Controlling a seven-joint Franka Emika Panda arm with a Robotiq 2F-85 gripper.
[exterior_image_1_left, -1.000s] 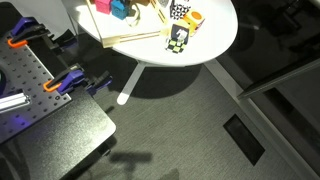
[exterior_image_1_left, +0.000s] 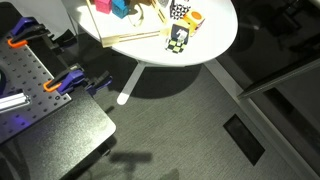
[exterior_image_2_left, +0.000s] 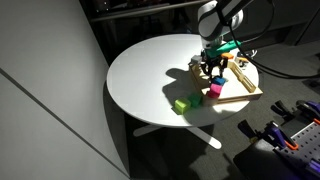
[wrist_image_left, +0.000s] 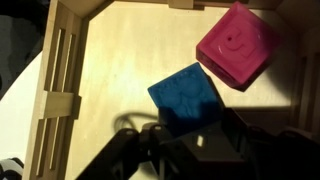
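A blue block (wrist_image_left: 187, 98) lies in a shallow wooden tray (wrist_image_left: 56, 104), in the middle of the wrist view. To its upper right is a pink block (wrist_image_left: 235, 44) with a face pressed into its side. My gripper shows as a dark shape at the bottom, with its fingertips close to the near edge of the blue block. Too dark to make out is the gap between the fingers, or any contact. In exterior view 2 the arm reaches down over the tray, above the blue block (exterior_image_2_left: 218, 80) and the pink block (exterior_image_2_left: 215, 88).
Green blocks (exterior_image_2_left: 182, 106) sit on the white round table (exterior_image_2_left: 150, 75), outside the tray. A checkered block (exterior_image_1_left: 178, 38) and an orange object (exterior_image_1_left: 195, 18) stand beyond the tray's other side. The left half of the tabletop in exterior view 2 is clear.
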